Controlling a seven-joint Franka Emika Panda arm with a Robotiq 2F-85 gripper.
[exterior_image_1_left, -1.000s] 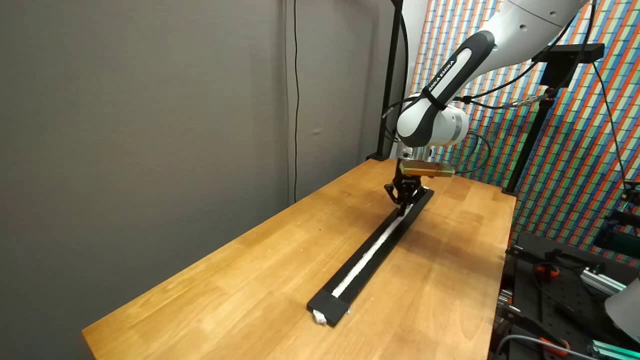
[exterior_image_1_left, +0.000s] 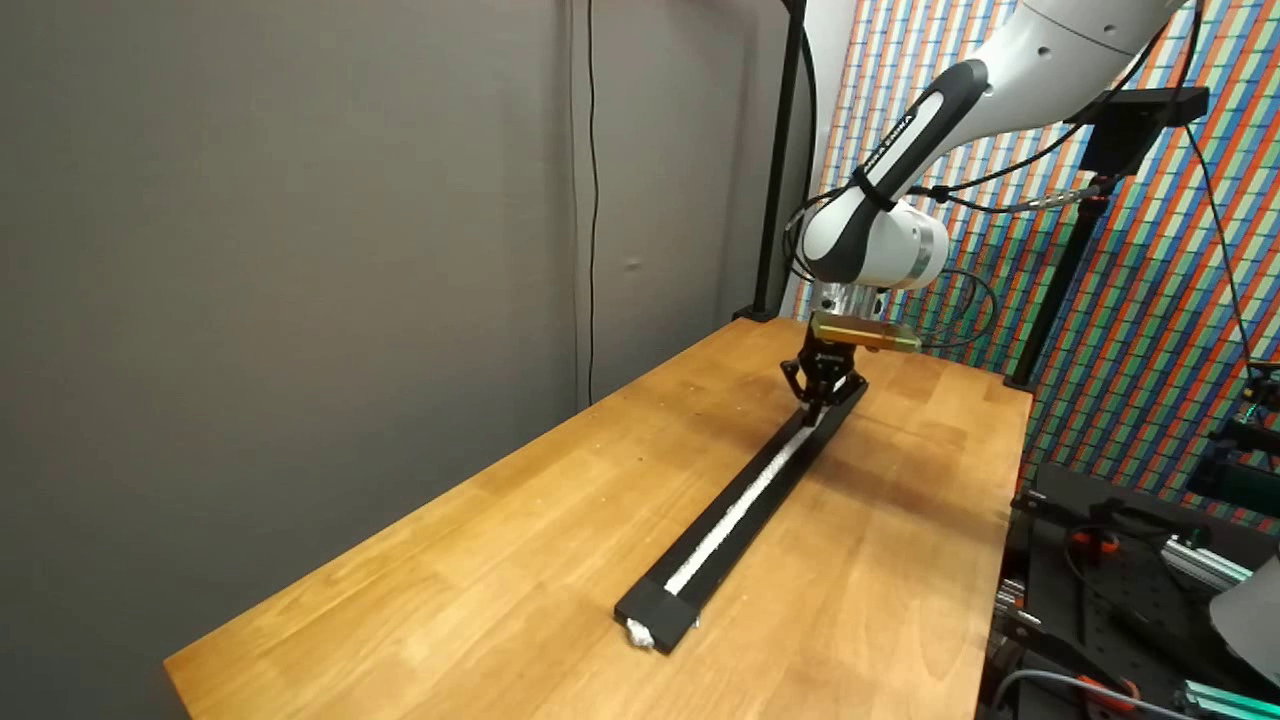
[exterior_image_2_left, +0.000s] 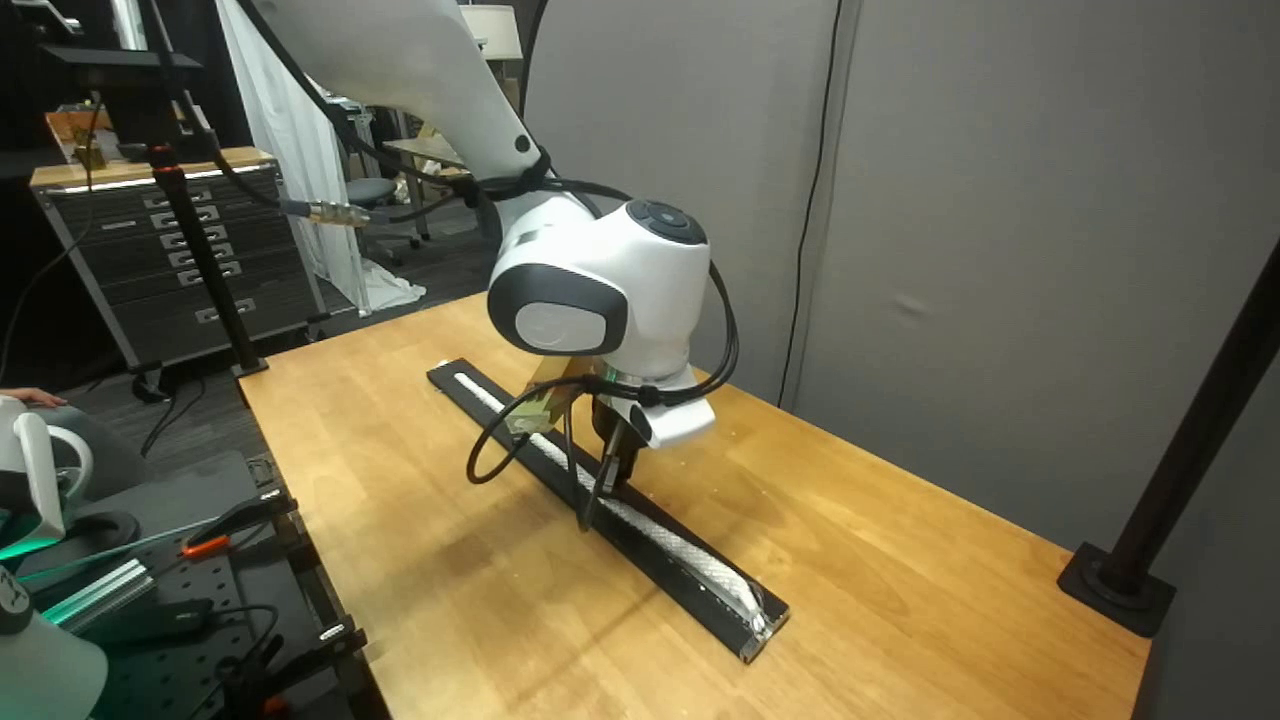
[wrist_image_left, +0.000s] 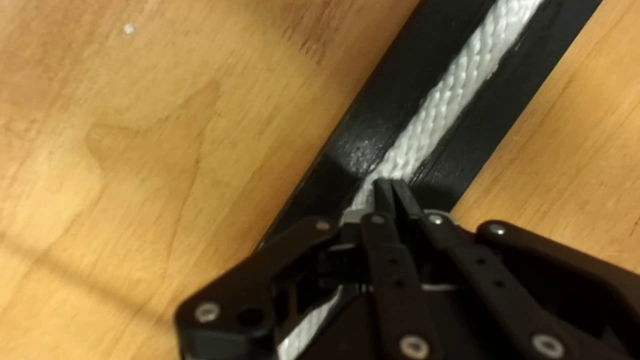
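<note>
A long black channel bar (exterior_image_1_left: 768, 504) lies on the wooden table, with a white braided rope (exterior_image_1_left: 738, 510) running along its groove. My gripper is shut, its fingertips side by side right over the rope (wrist_image_left: 444, 102). They look to be touching it or just above; which one, I cannot tell. Nothing shows between the fingers. In exterior view 2 the gripper (exterior_image_2_left: 618, 486) points down at the bar (exterior_image_2_left: 660, 564), and the rope (exterior_image_2_left: 708, 570) appears raised in the groove toward the bar's near end.
The wooden table (exterior_image_1_left: 504, 540) is clear on both sides of the bar. A grey wall (exterior_image_1_left: 360, 300) borders one long side. Black posts (exterior_image_1_left: 780, 168) stand at its corners. A dark cart with tools (exterior_image_2_left: 240, 576) sits beside the table. Loose cables (exterior_image_2_left: 480, 456) hang by the wrist.
The gripper has shifted slightly along the bar toward its far end in exterior view 1, staying low over the rope. The bar itself has not moved.
</note>
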